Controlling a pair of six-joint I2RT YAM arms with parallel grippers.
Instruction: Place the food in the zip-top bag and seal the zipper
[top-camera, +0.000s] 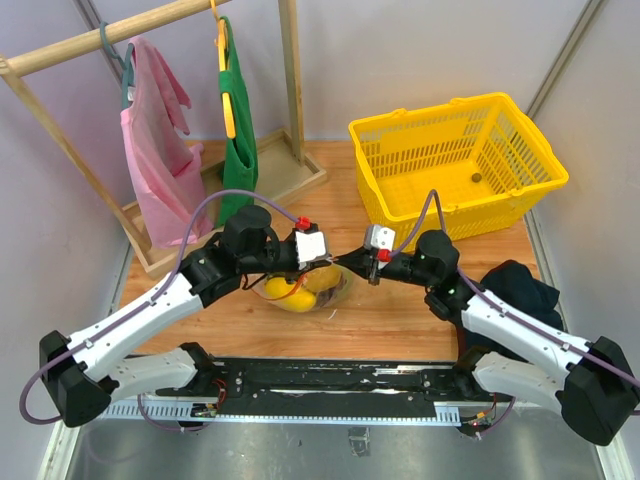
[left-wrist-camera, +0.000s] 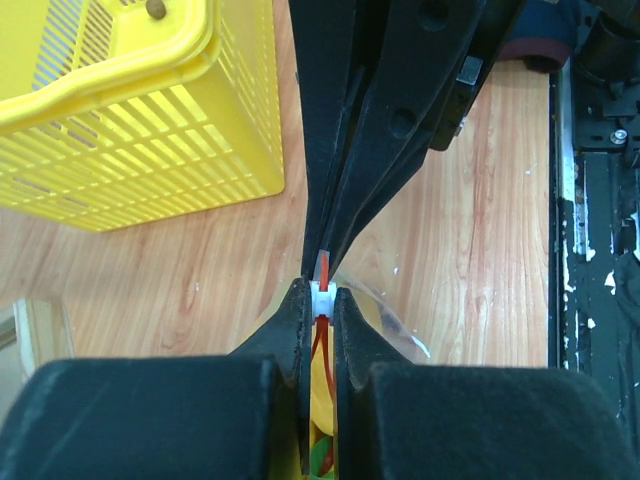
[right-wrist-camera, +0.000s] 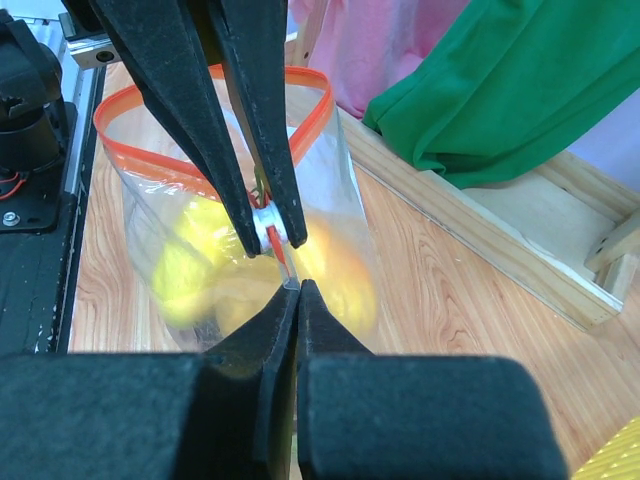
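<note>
The clear zip-top bag (right-wrist-camera: 140, 225) sits on the table with yellow and orange-brown food (top-camera: 292, 296) inside. Along its mouth runs an orange zipper (right-wrist-camera: 165, 163), which still spreads in a wide loop on one side. My left gripper is shut on the white zipper slider (right-wrist-camera: 266, 220), and orange strip shows on both sides of it. Just beyond the slider, at the bag's end, is my right gripper, its fingers shut. A clear sliver of bag edge reaches its tips; whether any film lies between them is hard to see.
A yellow basket (top-camera: 455, 205) stands at the back right. The wooden rack (top-camera: 290, 90) with pink (top-camera: 160, 150) and green (top-camera: 240, 130) cloths is at the left. Dark cloth (top-camera: 520, 305) lies by the right arm. Bare table shows in front of the bag.
</note>
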